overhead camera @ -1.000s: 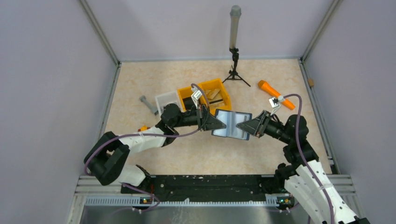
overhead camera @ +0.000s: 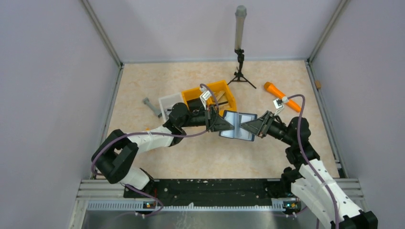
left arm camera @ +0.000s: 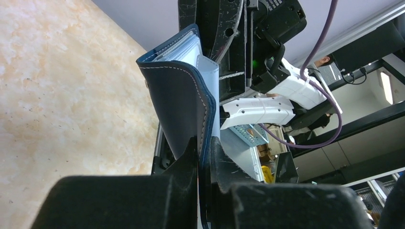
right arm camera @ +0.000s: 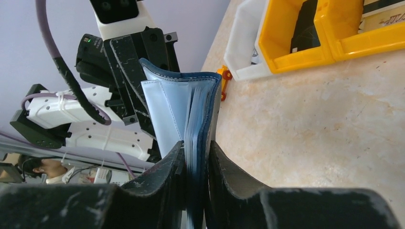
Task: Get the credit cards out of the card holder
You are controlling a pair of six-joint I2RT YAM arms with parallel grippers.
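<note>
Between my two arms the dark blue card holder [overhead camera: 238,119] is spread open, its pale inside sleeves facing up. My left gripper [overhead camera: 232,127] is shut on its left cover, and my right gripper [overhead camera: 242,126] on its right part. In the left wrist view, the navy cover [left arm camera: 174,100] with white stitching runs down between the fingers, and layered clear sleeves [left arm camera: 184,47] show at its far end. From the right wrist, the holder [right arm camera: 165,102] and its bunched sleeves stand between the fingers. I cannot make out separate cards in the sleeves.
Behind the holder stand a yellow bin [overhead camera: 230,95] and a white bin [overhead camera: 167,104]. An orange flashlight [overhead camera: 282,96] lies at the back right, a grey tool [overhead camera: 152,108] at the left. A small tripod [overhead camera: 240,71] stands at the back. The table's front area [overhead camera: 219,162] is clear.
My left gripper has shifted slightly right and up in the top view, closer to the right one. The holder's left edge moved with it. My right gripper has moved slightly left.
</note>
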